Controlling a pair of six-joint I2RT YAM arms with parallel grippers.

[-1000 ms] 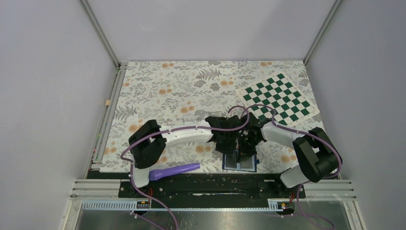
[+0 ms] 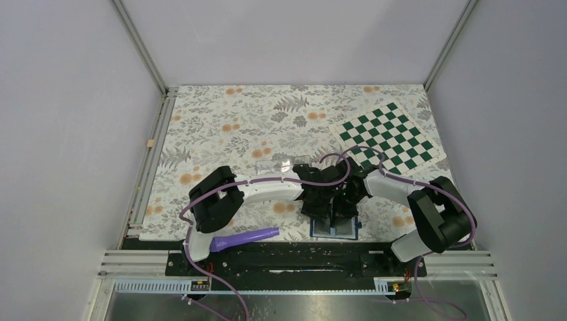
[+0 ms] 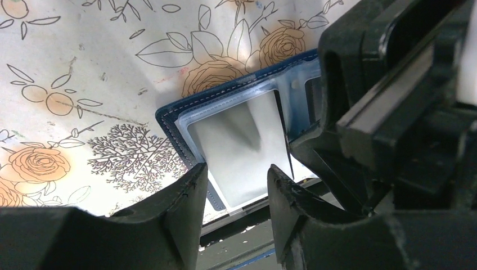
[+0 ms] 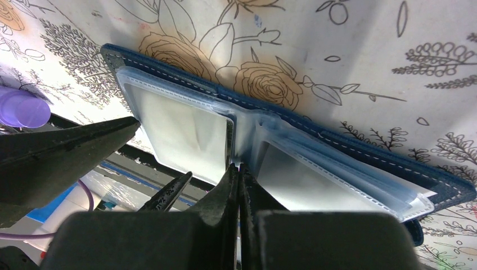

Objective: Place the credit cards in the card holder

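Note:
The blue card holder (image 2: 334,235) lies open at the table's front edge, under both grippers. In the left wrist view a white card (image 3: 242,146) sits in its left clear sleeve, with my left gripper open over that sleeve and nothing held. In the right wrist view my right gripper is shut, its fingertips at the middle between the two sleeves, beside the left card. The right sleeve (image 4: 315,180) also shows white card, with a white edge showing along its far right side.
A purple tube (image 2: 247,237) lies at the front left. A checkered board (image 2: 388,137) is at the back right, and a clear item (image 2: 274,164) lies behind the left arm. The back left of the table is free.
The left arm has shifted slightly toward the right and front over the last second. The right arm looks almost unchanged.

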